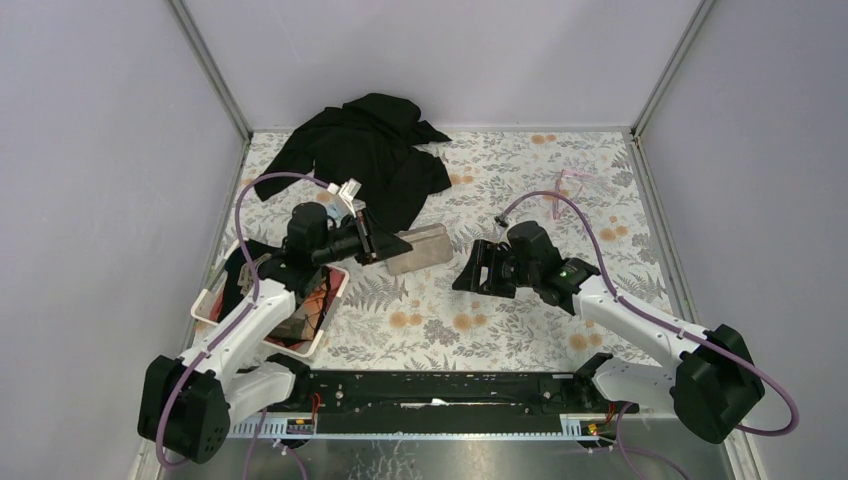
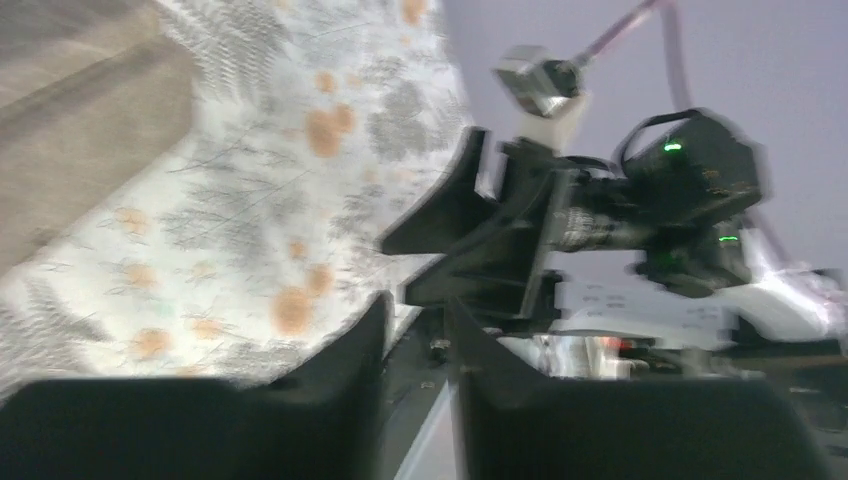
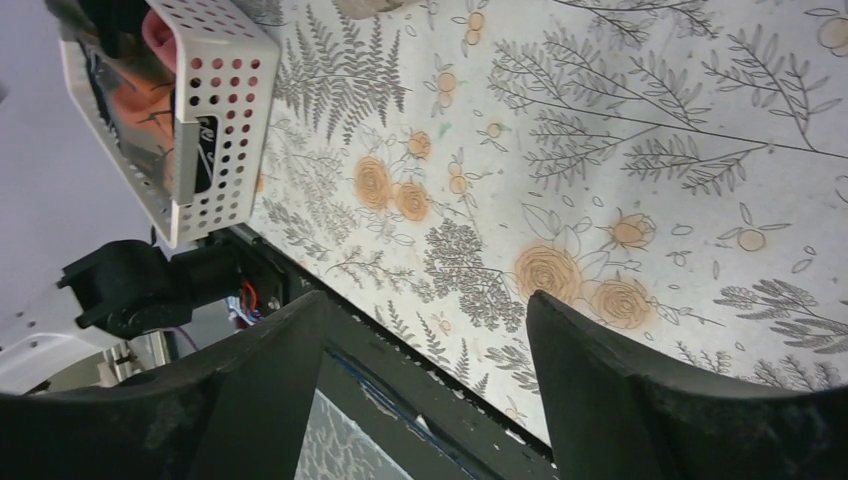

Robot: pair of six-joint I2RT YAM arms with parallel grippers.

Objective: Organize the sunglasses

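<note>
A beige flat case lies on the floral table at centre, its lid down. Its edge shows at the top of the right wrist view and blurred at left in the left wrist view. My left gripper hangs just left of and above the case. My right gripper is to its right, apart from it; in the right wrist view its fingers stand apart over bare table. The left wrist view is blurred. A pink, thin-framed item lies at back right, too faint to identify for sure.
A white basket filled with cloths and other items stands at front left. A black cloth covers the back left, with a small blue item partly hidden behind my left arm. The right and front centre of the table are clear.
</note>
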